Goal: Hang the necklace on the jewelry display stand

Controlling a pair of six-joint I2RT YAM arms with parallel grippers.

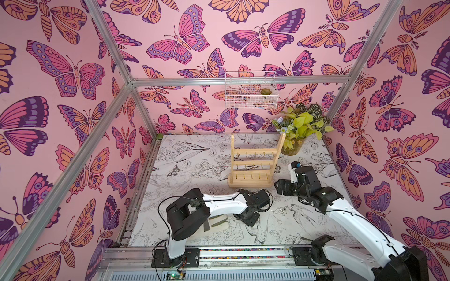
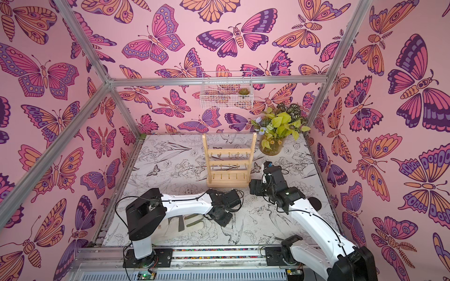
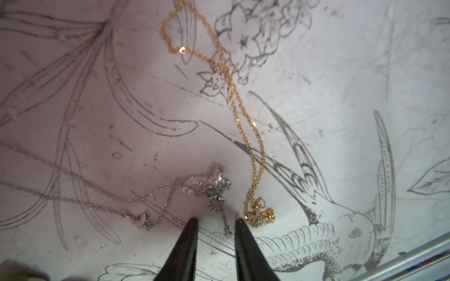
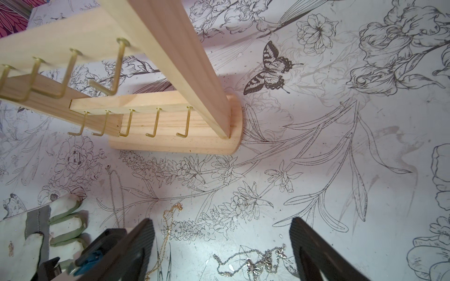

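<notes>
The wooden display stand [image 1: 251, 178], with rows of brass hooks, stands upright at the back middle; the hooks that show in the right wrist view are bare. A gold necklace [image 3: 243, 126] and a silver necklace [image 3: 211, 180] lie on the table in the left wrist view. My left gripper is over their pendant ends, its fingers part open; the tail of the silver one shows near the gap, and I cannot tell whether they touch. My right gripper stands wide open and empty, just right of the stand's base.
A tangled silver chain [image 4: 262, 262] lies below the right gripper. A glove [image 4: 32, 229] is beside the left arm. A potted plant [image 1: 300, 124] fills the back right corner. The table's left back is clear.
</notes>
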